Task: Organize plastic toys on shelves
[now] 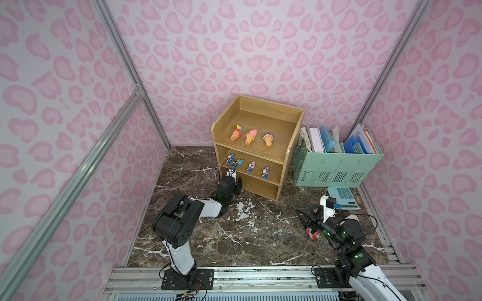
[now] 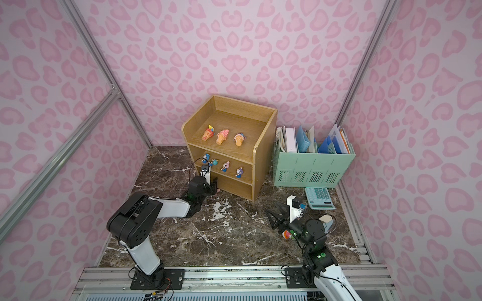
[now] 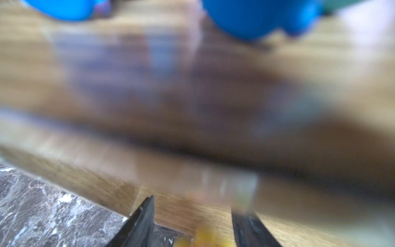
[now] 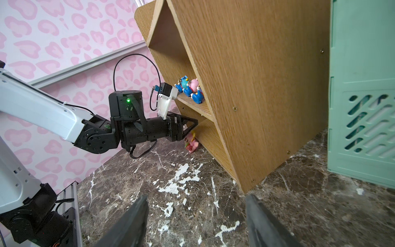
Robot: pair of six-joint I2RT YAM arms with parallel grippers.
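Note:
My left gripper stands at the shelf's lowest compartment with its fingers apart. A yellow-and-pink toy (image 4: 191, 143), blurred, is just below those fingers in the right wrist view; its yellow part (image 3: 204, 238) shows between them in the left wrist view. Whether it touches the floor I cannot tell. On the wooden shelf (image 1: 293, 145), three ice-cream-cone toys (image 1: 250, 137) lie on top, and several blue-based figures (image 1: 265, 172) stand in the middle compartment. Away from the shelf, my right gripper is open and empty. A red-and-white toy (image 1: 313, 234) lies beneath it.
A green file box (image 1: 326, 168) stands right of the shelf, with a calculator (image 1: 343, 197) in front of it. Marble floor in the middle is clear.

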